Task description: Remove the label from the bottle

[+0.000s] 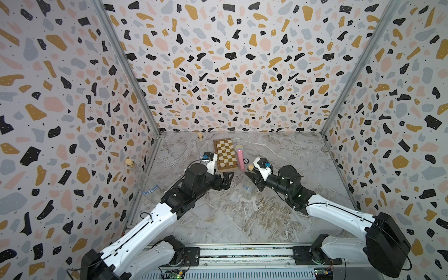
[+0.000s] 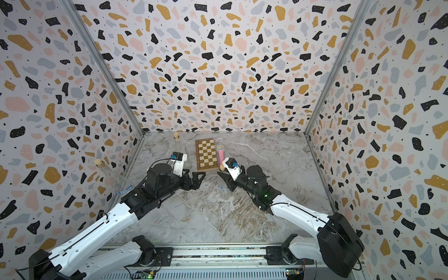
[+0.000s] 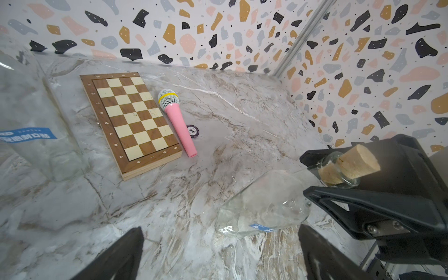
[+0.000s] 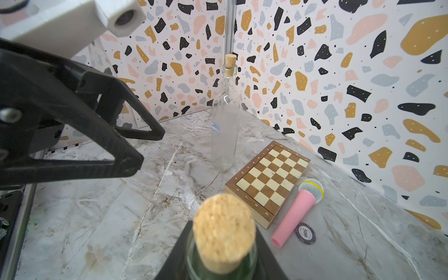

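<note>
The clear glass bottle [image 3: 266,198] with a cork [image 3: 359,161] slants in the left wrist view, base toward the lower left. My right gripper is shut on its neck, just below the cork. The blue-and-white label [image 3: 262,227] shows low on the body as a short strip, mostly turned away. My left gripper stands open with a wide gap, and the bottle's base appears between its blurred fingers in that view. I cannot tell how near they are to the glass; no contact shows.
A second corked bottle [image 4: 225,130] stands left of the chessboard [image 4: 268,179]; a third bottle [image 1: 149,184] is at far left. A pink microphone [image 4: 296,212] and a round chip [image 4: 305,232] lie right of the board. The front table is clear.
</note>
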